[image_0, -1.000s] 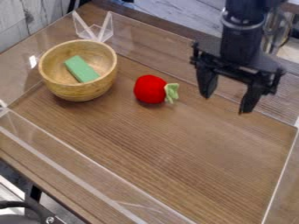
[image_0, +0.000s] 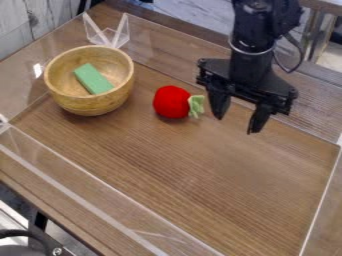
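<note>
My black gripper (image_0: 241, 106) hangs over the upper right of the wooden table, fingers spread apart and pointing down, with nothing visible between them. To its left on the table lies a red round object with a green leafy top (image_0: 173, 102), resembling a tomato or strawberry toy. A wooden bowl (image_0: 112, 95) at the upper left holds a green block (image_0: 91, 77).
The front and middle of the table (image_0: 174, 190) are clear. A small clear V-shaped plastic piece (image_0: 107, 34) is at the back left, near the table's edge. Dark cables or parts show at the bottom left.
My gripper has moved left, closer to the red object. The bowl, block and red object have stayed in place.
</note>
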